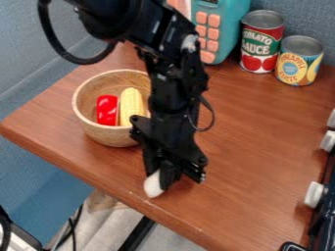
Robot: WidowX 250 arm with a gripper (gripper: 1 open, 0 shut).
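Observation:
My black gripper (pixel 167 173) is low over the wooden table, in front of and right of the wooden bowl (pixel 89 120), with a small white object (pixel 153 185) at its fingertips. Whether the fingers grip that object or only surround it is unclear. The bowl holds a red item (pixel 106 110) and a yellow corn cob (pixel 131 104).
Behind stand a tomato sauce can (pixel 260 44), a yellow-labelled can (pixel 299 63) and a teal toy (pixel 210 25). A black appliance with white knobs (pixel 320 221) lines the right edge. The table (pixel 249 147) is clear at centre right; its front left edge lies near my gripper.

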